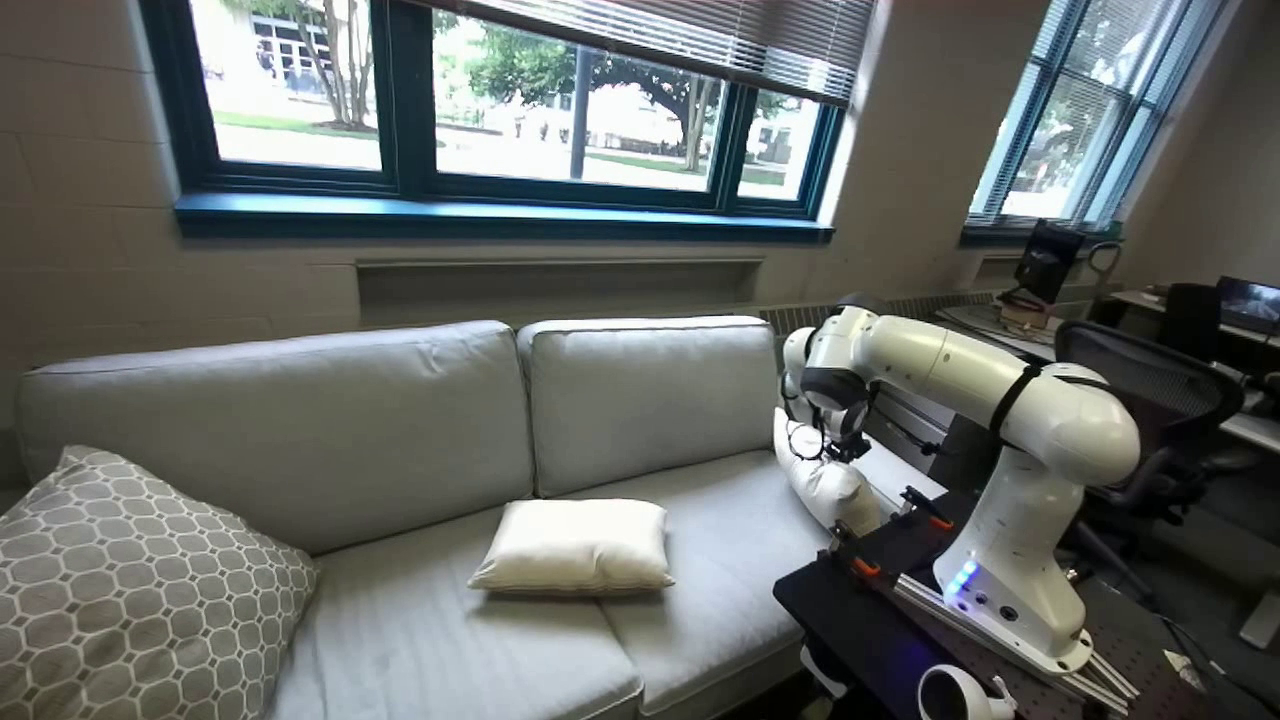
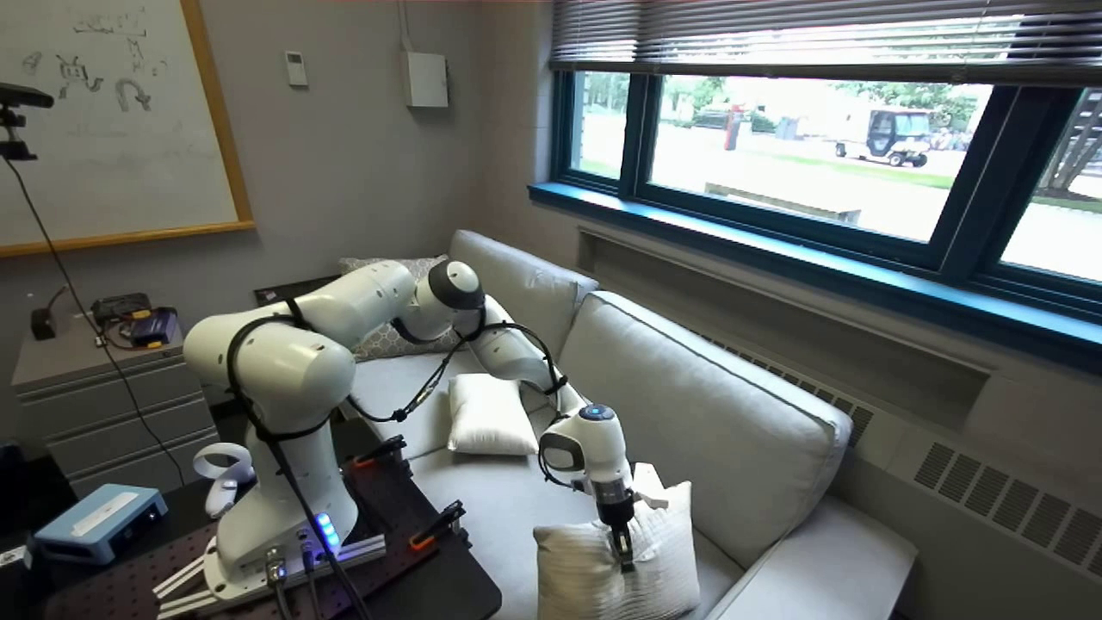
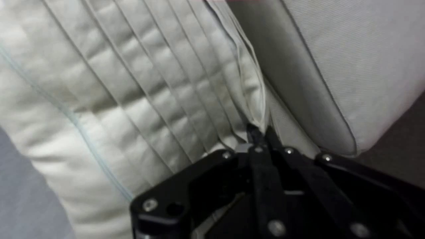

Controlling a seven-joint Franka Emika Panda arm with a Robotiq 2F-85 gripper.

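Observation:
A cream pillow with pleated stripes fills much of the wrist view. Its seamed edge runs in between the fingertips of my gripper, which is shut on that fabric. In exterior view 1 this striped pillow stands tilted up along the sofa's right armrest, partly behind my gripper. From the other side, exterior view 2 has my gripper pointing down against the pillow. A second, plain cream pillow lies flat mid-sofa.
The grey sofa has free seat room on both sides of the plain pillow. A hexagon-patterned cushion leans at the far left. The sofa's backrest rises close beside my arm, and the black table borders the seat.

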